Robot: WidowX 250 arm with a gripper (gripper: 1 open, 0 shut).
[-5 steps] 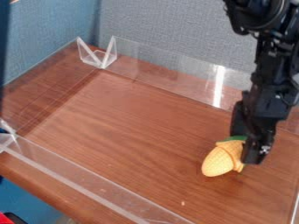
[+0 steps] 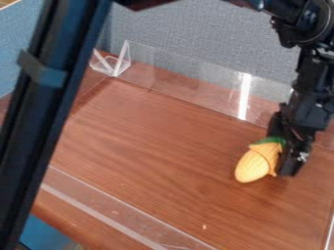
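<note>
A yellow toy corn point(image 2: 255, 164) with green leaves lies on the right part of the wooden surface. My black gripper point(image 2: 279, 146) is low over it at the corn's leafy end. The fingers are dark and partly hidden, and whether they touch the corn is hard to tell.
Clear plastic walls edge the wooden surface, with a white clear bracket point(image 2: 111, 61) at the back left. A dark blue bar point(image 2: 53, 107) crosses the left foreground. The middle and left of the surface are bare.
The corn has shifted slightly up and right, with the gripper settling by its leafy end. A dark bar in the left foreground has swung further into view.
</note>
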